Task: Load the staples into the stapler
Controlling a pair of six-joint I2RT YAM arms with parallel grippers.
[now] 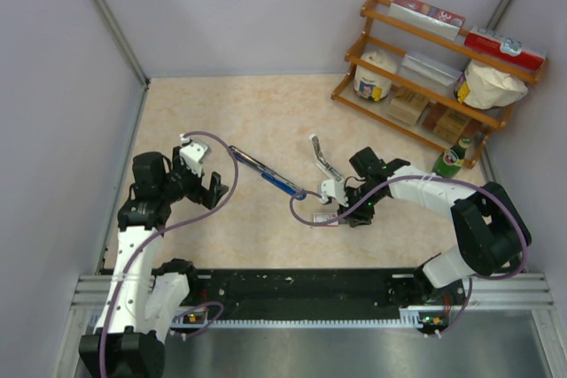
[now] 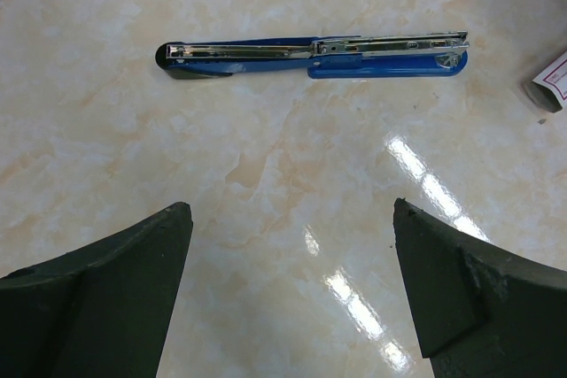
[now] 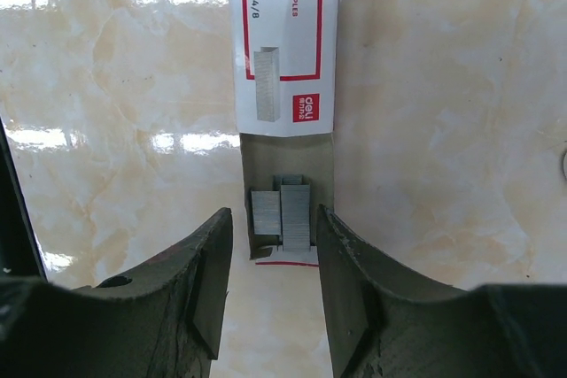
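A blue stapler (image 1: 266, 173) (image 2: 381, 64) lies folded out on the table, its metal rail facing up. Well away from it, my left gripper (image 1: 213, 192) stands open and empty. An open staple box (image 3: 288, 42) with a white and red label lies on the right. A staple strip (image 3: 266, 86) is pictured on the label, while two grey staple blocks (image 3: 295, 217) show in the box's open end. Over that end my right gripper is open, one finger at each side of the blocks. From above, the right arm partly covers the box (image 1: 323, 219).
A second, pale stapler (image 1: 323, 158) lies unfolded right of the blue one. Behind the right arm are a green bottle (image 1: 452, 157) and a loaded wooden rack (image 1: 425, 83). The table's left middle (image 1: 235, 236) is clear.
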